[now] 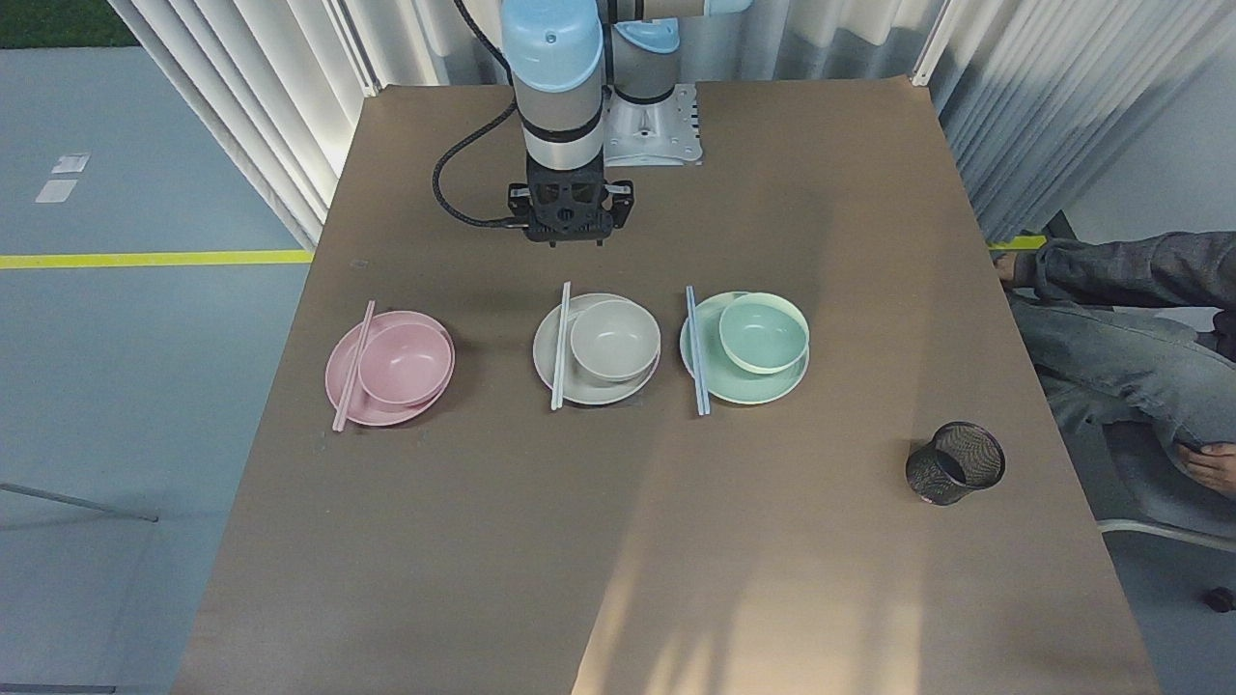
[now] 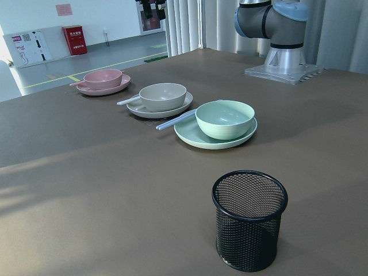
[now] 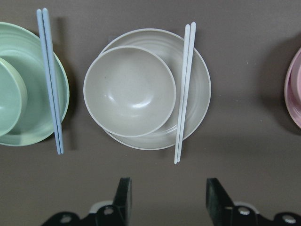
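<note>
My gripper [image 1: 575, 237] hangs over the table behind the middle setting; in the wrist view its two fingers [image 3: 123, 197] stand apart, empty. Three plates hold bowls and chopsticks: pink bowl [image 1: 403, 361] with pink chopsticks [image 1: 353, 366] on the left, grey-white bowl [image 1: 614, 340] with white chopsticks [image 1: 561, 346] in the middle, mint bowl [image 1: 764, 331] with light blue chopsticks [image 1: 697, 349] on the right. Each chopstick pair lies on its plate's left side in the front view.
A black mesh cup [image 1: 953, 463] stands at the front right. The front of the table [image 1: 463, 579] is otherwise bare. A seated person [image 1: 1112, 347] is beyond the right edge.
</note>
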